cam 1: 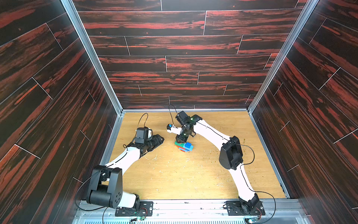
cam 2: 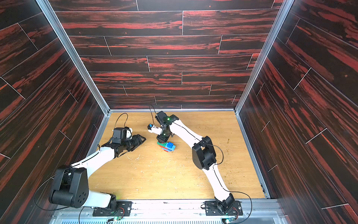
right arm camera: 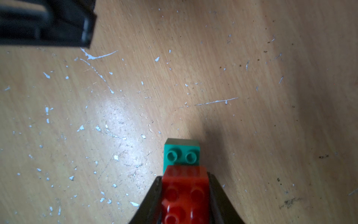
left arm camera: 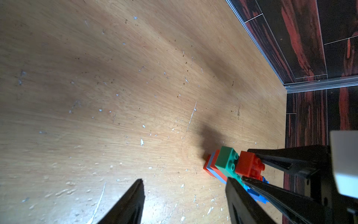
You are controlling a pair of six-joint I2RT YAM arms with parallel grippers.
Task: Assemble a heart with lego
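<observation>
A small stack of red, green and blue bricks (cam 1: 185, 147) (cam 2: 167, 147) lies mid-table; its green brick (left arm camera: 225, 158) (right arm camera: 180, 147) shows studs. Over it my right gripper (cam 1: 181, 138) (cam 2: 162, 138) is shut on a red brick (left arm camera: 246, 164) (right arm camera: 184, 190), which overlaps the green brick in both wrist views. Whether it touches cannot be told. To the left of the stack, apart from it, my left gripper (cam 1: 160, 139) is open, with bare table between its fingers.
The wooden table (cam 1: 171, 175) is otherwise clear apart from scuffs and flecks. Dark panelled walls bound it at the back and both sides.
</observation>
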